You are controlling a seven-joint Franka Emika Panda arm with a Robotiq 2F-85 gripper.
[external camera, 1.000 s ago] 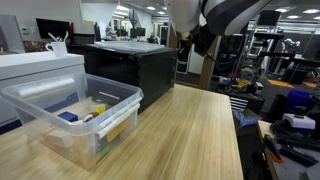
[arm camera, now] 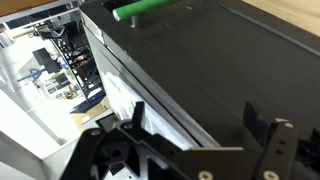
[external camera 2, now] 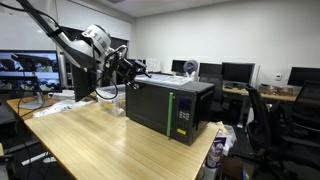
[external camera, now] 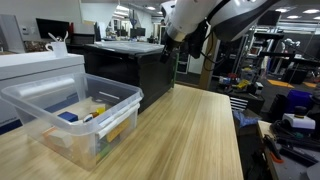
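A black microwave (external camera 2: 150,100) stands on the wooden table, with a green vertical handle (external camera 2: 170,115) on its front. In the wrist view the green handle (arm camera: 142,8) crosses the top edge, and the dark microwave front (arm camera: 215,60) fills much of the picture. My gripper (external camera 2: 134,76) hangs beside the upper front edge of the microwave, away from the handle. Its dark fingers (arm camera: 272,140) stand apart at the bottom of the wrist view, and nothing shows between them. Whether they touch the microwave cannot be told.
A clear plastic bin (external camera: 75,115) holding several small items sits on the table near the microwave. Open wooden tabletop (external camera: 185,135) lies in front. A black office chair (external camera 2: 265,125) is beyond the table's far side.
The arm's hand has come lower and tilted over in exterior view 1, its gripper shifting left toward the microwave. The bin and the microwave stay where they were.
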